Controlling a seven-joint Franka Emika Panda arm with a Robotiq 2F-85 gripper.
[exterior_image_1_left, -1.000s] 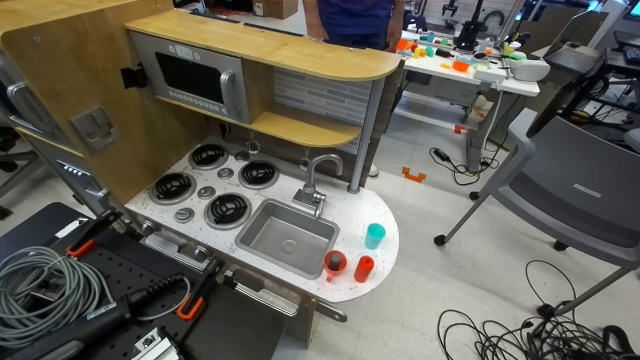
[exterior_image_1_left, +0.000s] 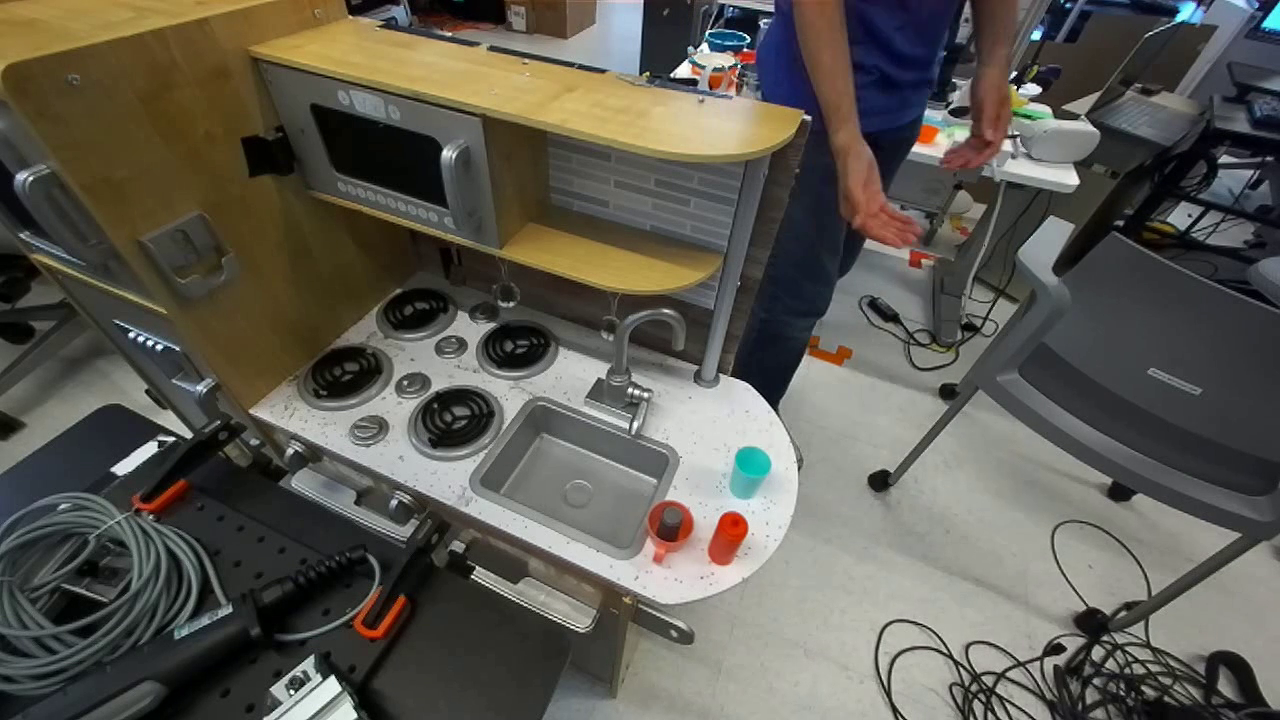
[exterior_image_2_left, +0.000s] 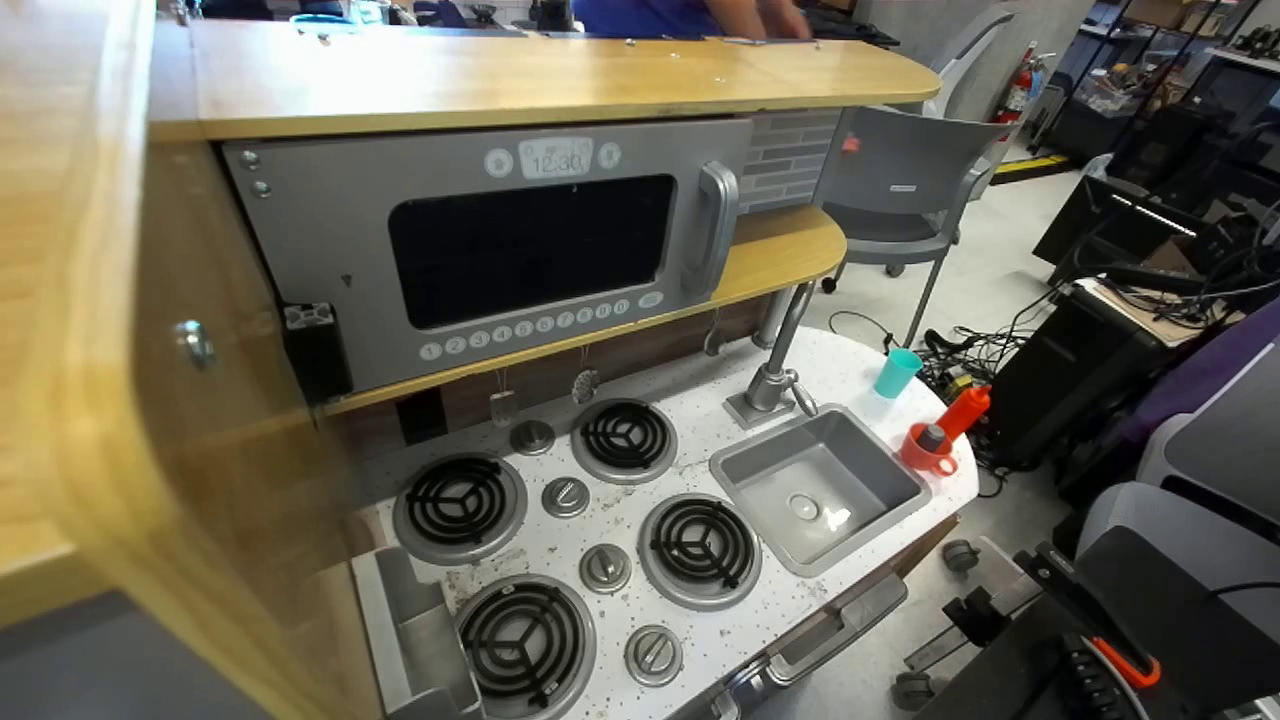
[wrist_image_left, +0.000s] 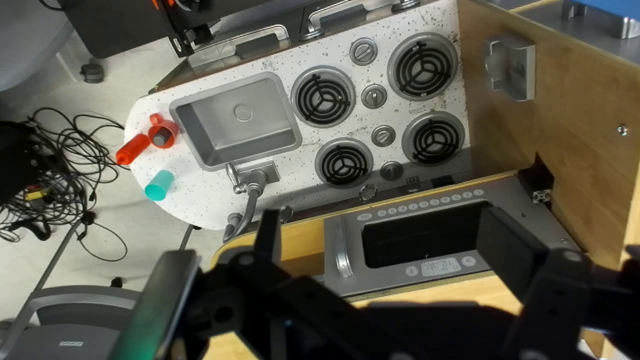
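In the wrist view my gripper stands open, its two dark fingers (wrist_image_left: 510, 246) wide apart and nothing held between them. It is high above the toy kitchen, over the microwave (wrist_image_left: 432, 240). Far from it, at the rounded end of the counter, a teal cup (exterior_image_1_left: 750, 472) stands near a red bottle (exterior_image_1_left: 727, 538). Beside the bottle, by the sink's corner, a red mug (exterior_image_1_left: 663, 540) has a dark object (exterior_image_1_left: 669, 521) in it. The sink (exterior_image_1_left: 579, 492) looks empty. Neither exterior view shows the gripper.
Several black burners (exterior_image_2_left: 699, 542) and grey knobs line the bare stove top. A curved faucet (exterior_image_1_left: 636, 342) rises behind the sink, and a post (exterior_image_1_left: 732, 264) supports the wooden shelf (exterior_image_1_left: 618, 254). A person (exterior_image_1_left: 852, 132) stands behind the kitchen.
The person behind the kitchen has moved to the right, toward the counter's rounded end, hands now held out. Cup, bottle and mug are unmoved in exterior view 1.
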